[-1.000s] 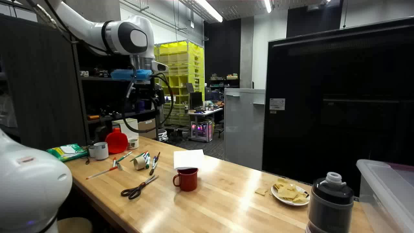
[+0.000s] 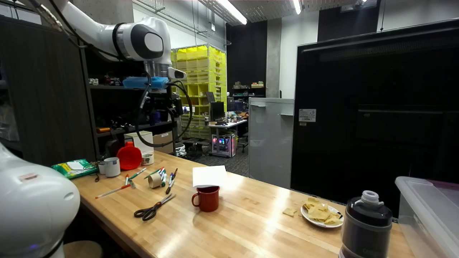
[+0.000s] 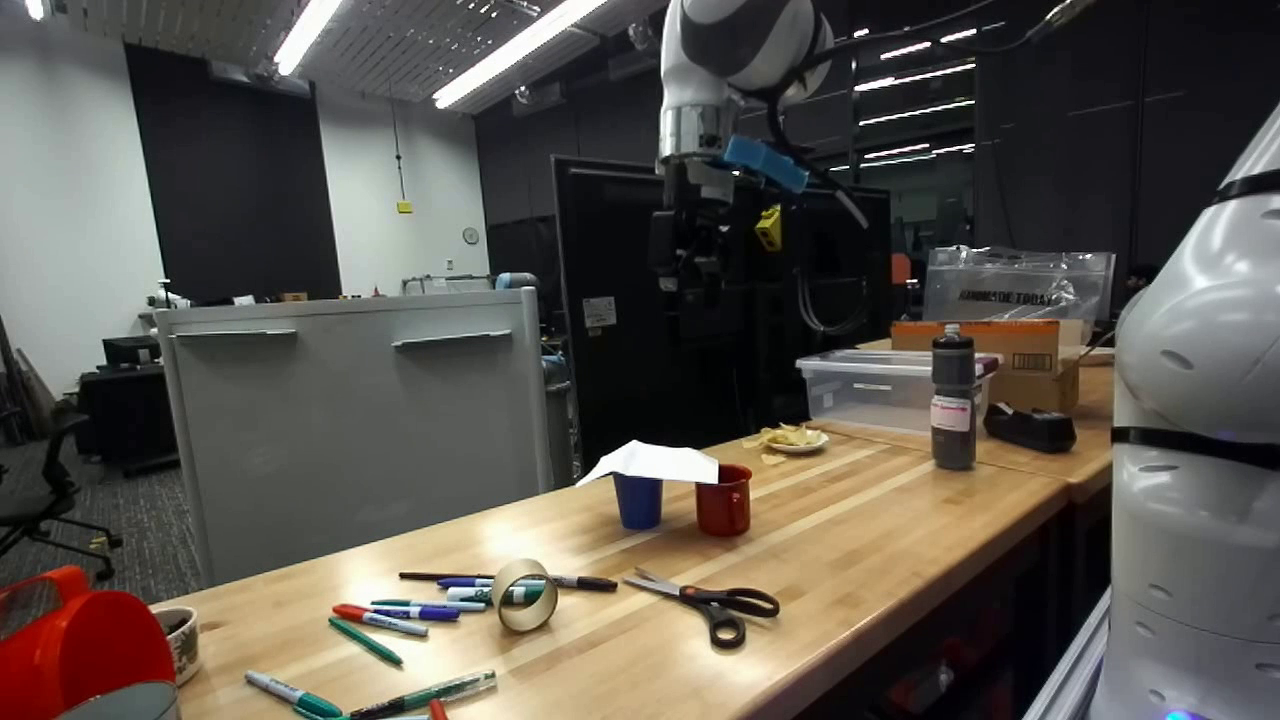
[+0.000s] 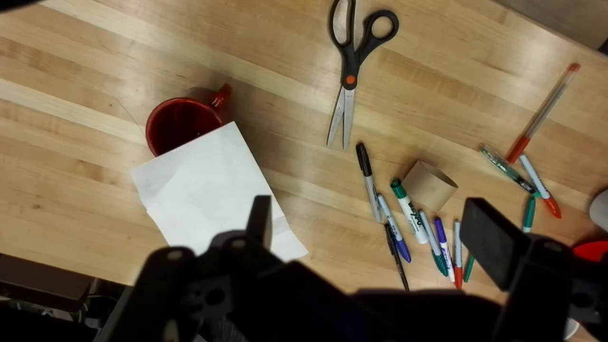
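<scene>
My gripper is open high above the table, its two dark fingers wide apart and nothing between them. Below the gap lie several markers and pens (image 4: 411,212) and a brown cardboard ring (image 4: 428,185). A white sheet of paper (image 4: 208,188) covers the top of a blue cup (image 3: 638,502), which is hidden from above. Beside it stands a red mug (image 3: 723,502), upright, its rim partly under the paper in the wrist view. Black-handled scissors (image 4: 349,68) rest on the wood, blades slightly parted.
A plate of chips (image 2: 320,215) and a grey bottle (image 2: 368,225) stand toward the far end, near a clear plastic bin (image 2: 426,215). At the other end are a red container (image 2: 129,157), a white mug (image 2: 112,167) and a green packet (image 2: 74,168). The table's middle (image 2: 254,215) is bare.
</scene>
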